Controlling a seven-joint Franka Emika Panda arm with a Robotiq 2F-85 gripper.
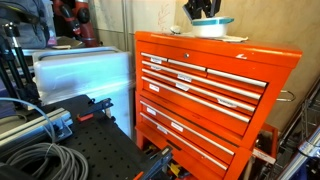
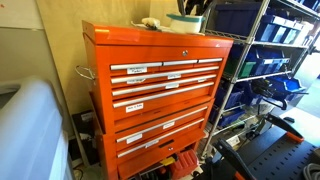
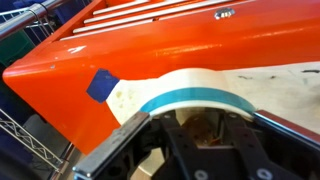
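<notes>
A white bowl (image 1: 211,30) with a blue-green band stands on top of the red tool chest, also visible as the bowl (image 2: 184,25) in the second exterior view. My gripper (image 1: 206,12) is down at the bowl from above. In the wrist view the bowl's banded wall (image 3: 195,97) curves just beyond the black fingers (image 3: 112,145). The gripper stands with its fingers apart over the bowl's opening. Something brownish shows between them, too covered to make out. Whether a finger touches the rim cannot be told.
The red tool chest (image 1: 190,62) has several shut drawers. A pale sheet (image 3: 275,82) lies on its top, and blue tape (image 3: 102,84) sticks near the edge. Shelving with blue bins (image 2: 235,22) stands beside the chest. A black perforated table (image 1: 100,143) is in front.
</notes>
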